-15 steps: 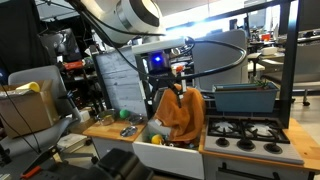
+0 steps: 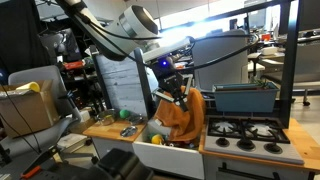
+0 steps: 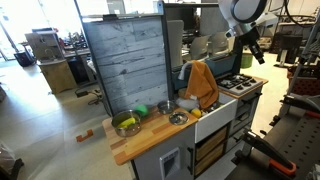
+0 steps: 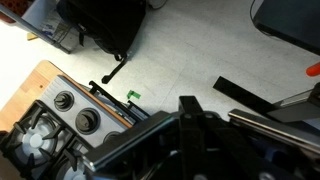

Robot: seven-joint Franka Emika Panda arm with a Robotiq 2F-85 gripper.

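My gripper [image 2: 182,103] hangs in front of the orange towel [image 2: 184,122] in the first exterior view, above the floor in front of the counter. In the wrist view the dark gripper looks shut at the bottom, with nothing seen between its fingers. Draped above the sink, the towel [image 3: 202,82] hangs over a grey faucet. The white sink basin [image 2: 170,160] juts out below it; several small items, one yellow, lie inside it. At the upper right of the second exterior view stands the white arm, its dark gripper pointing down.
A gas stove [image 2: 250,138] sits right of the towel, with a blue-grey bin [image 2: 240,98] behind it. Metal bowls [image 3: 126,122] and a strainer [image 3: 178,118] stand on the wooden counter [image 3: 150,142]. Pale floor [image 4: 190,55] lies open below the wrist camera.
The arm's forearm and wrist have shifted only slightly in the first exterior view, keeping the gripper in front of the towel. Towel, sink and stove look unmoved.
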